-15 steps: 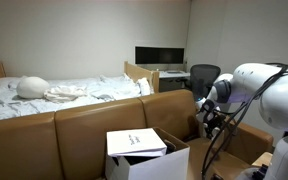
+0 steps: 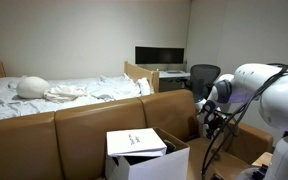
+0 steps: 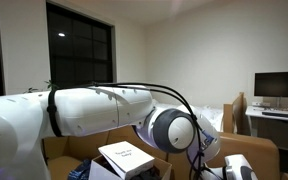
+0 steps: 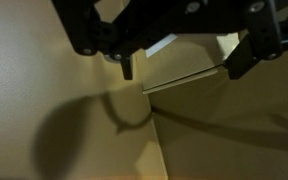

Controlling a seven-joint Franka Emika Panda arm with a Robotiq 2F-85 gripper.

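Observation:
My gripper stands open in the wrist view, its two dark fingers well apart. Across the gap behind them runs a thin pale strip [image 4: 184,80], which could be a slim stick or a seam; I cannot tell which. It appears apart from the left finger, but runs up to the right one in the picture. In exterior view 1 the gripper [image 2: 213,128] is low at the right end of the brown sofa [image 2: 79,135], close to its backrest and armrest. Its fingertips are too small and dark to make out there. The arm [image 3: 94,110] crosses exterior view 2, where the fingertips cannot be made out.
An open box [image 2: 169,165] with a white booklet [image 2: 136,141] on top stands on the sofa, left of the gripper. Dark cables [image 2: 246,105] loop along the arm. Behind the sofa are a bed [image 2: 59,95], a monitor [image 2: 160,55] and an office chair [image 2: 203,78].

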